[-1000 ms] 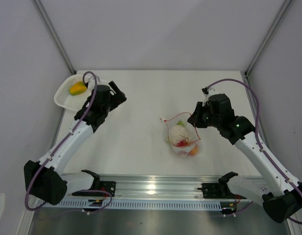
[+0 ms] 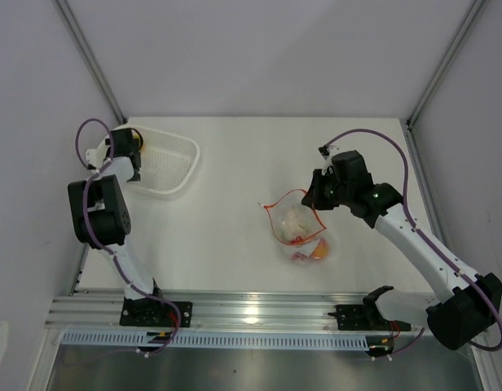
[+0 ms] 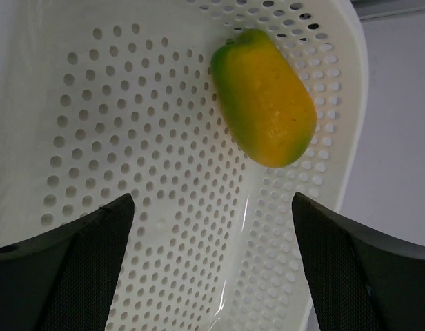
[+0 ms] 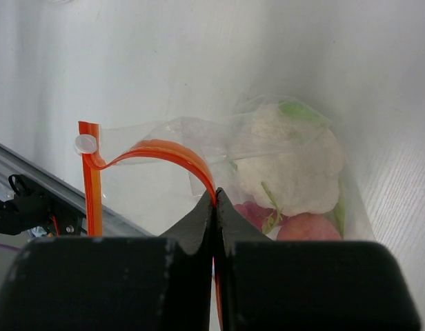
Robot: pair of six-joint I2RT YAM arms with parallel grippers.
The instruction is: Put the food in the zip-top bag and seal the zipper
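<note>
A yellow-green mango (image 3: 264, 96) lies in the white perforated basket (image 2: 169, 183) at the back left. My left gripper hangs open over the basket, with the mango between and beyond its fingertips in the left wrist view. The zip top bag (image 2: 293, 224) rests on the table right of centre, holding cauliflower (image 4: 288, 172) and reddish round food (image 4: 309, 227). My right gripper is shut on the bag's orange-red rim, which runs down between its fingertips.
The white table (image 2: 218, 163) is clear between basket and bag. Walls bound the sides and back, and a metal rail (image 2: 251, 297) runs along the front edge.
My left arm has swung left to over the basket, now covering most of the mango in the top view. The right gripper and bag have shifted slightly left.
</note>
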